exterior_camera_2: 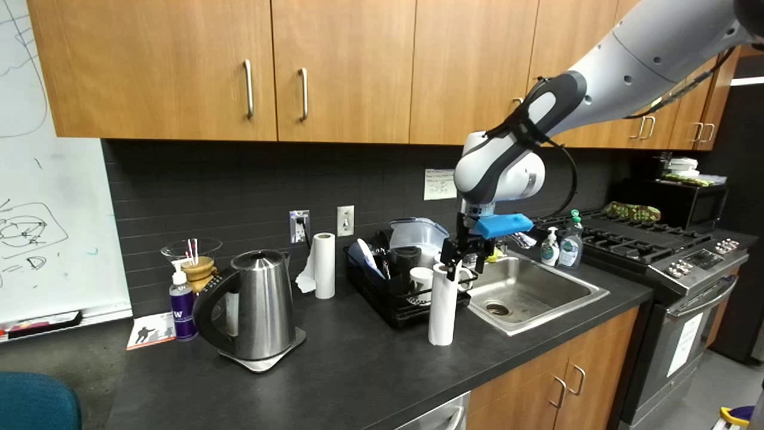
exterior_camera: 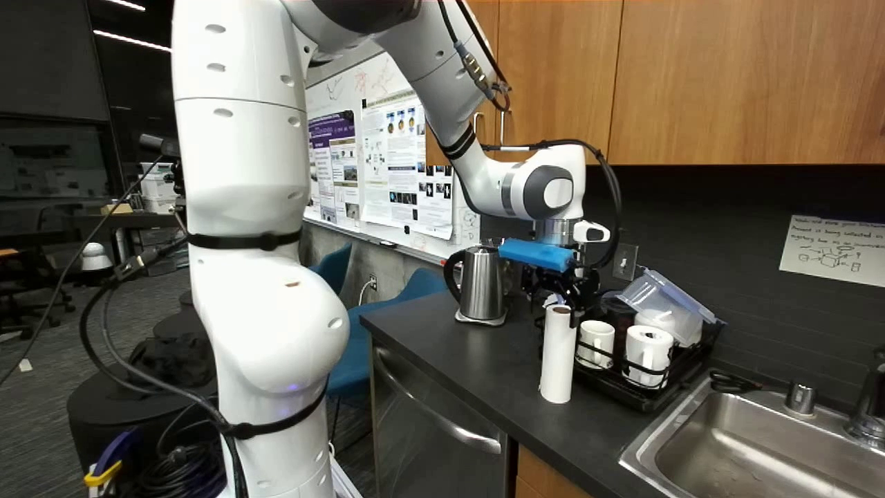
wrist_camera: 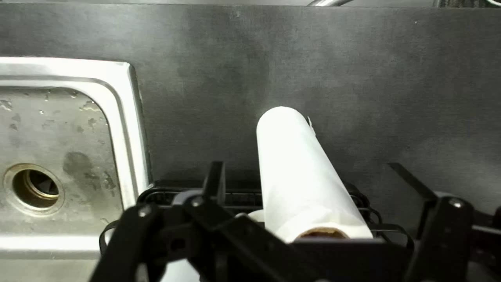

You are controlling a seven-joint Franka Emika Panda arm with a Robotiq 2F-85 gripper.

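A slim white paper roll [exterior_camera: 558, 355] stands upright on the dark counter, in front of the dish rack. My gripper [exterior_camera_2: 462, 266] points down at the top of this roll, with its fingers wide apart. In the wrist view the roll [wrist_camera: 300, 169] leans through the picture between my spread fingers, with dark counter showing at either side of it. The brown core at its top end is partly hidden by the gripper's body. Whether a finger touches the roll cannot be told.
The black dish rack [exterior_camera_2: 390, 308] with mugs [exterior_camera: 595, 343] and a clear tub [exterior_camera: 664, 306] is close behind the roll. A sink [exterior_camera_2: 530, 283] lies beside the rack. A steel kettle [exterior_camera_2: 263, 308] and a second paper roll [exterior_camera_2: 324, 265] stand farther along the counter, with bare counter between.
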